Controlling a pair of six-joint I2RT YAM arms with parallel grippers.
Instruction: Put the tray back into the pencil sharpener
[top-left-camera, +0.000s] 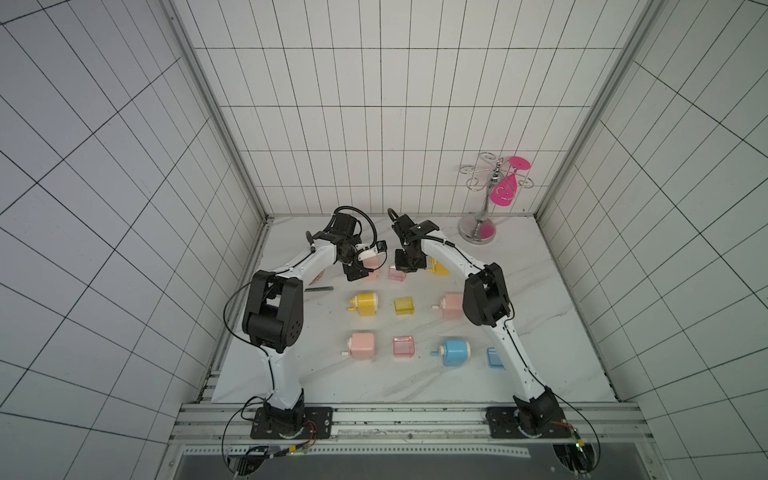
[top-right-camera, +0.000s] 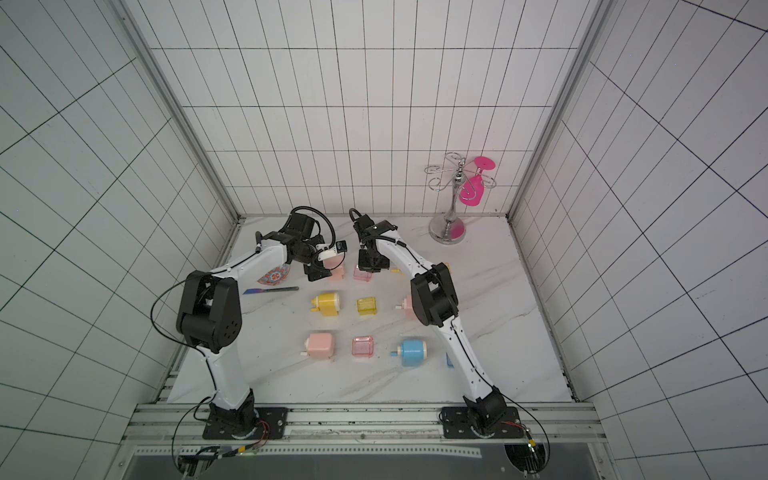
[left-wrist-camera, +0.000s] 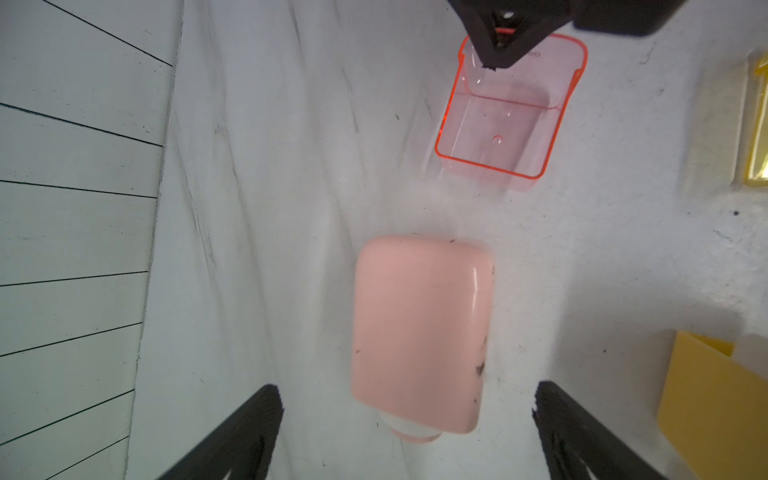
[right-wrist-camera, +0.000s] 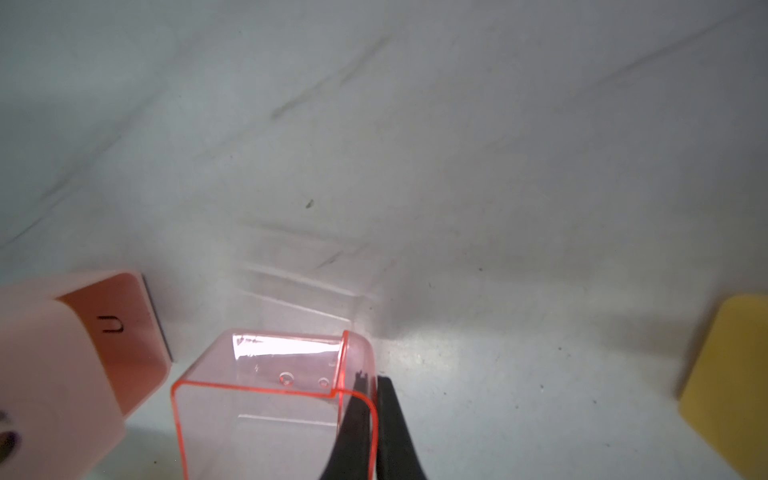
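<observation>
My right gripper is shut on the wall of a clear pink tray (right-wrist-camera: 280, 360), at the back middle of the table in both top views. Left of that tray, in the right wrist view, is a pink sharpener body (right-wrist-camera: 40, 368) with an open cavity facing the tray. My left gripper stands open over a pink sharpener (left-wrist-camera: 420, 320), with nothing held; the pink tray (left-wrist-camera: 496, 136) also shows above it in the left wrist view.
Yellow (top-left-camera: 364, 304), pink (top-left-camera: 361, 345) and blue (top-left-camera: 454, 352) sharpeners, with loose trays (top-left-camera: 404, 345) between them, lie in front. A metal stand (top-left-camera: 478, 228) with pink items is at back right; a pen (top-right-camera: 272, 289) lies at left.
</observation>
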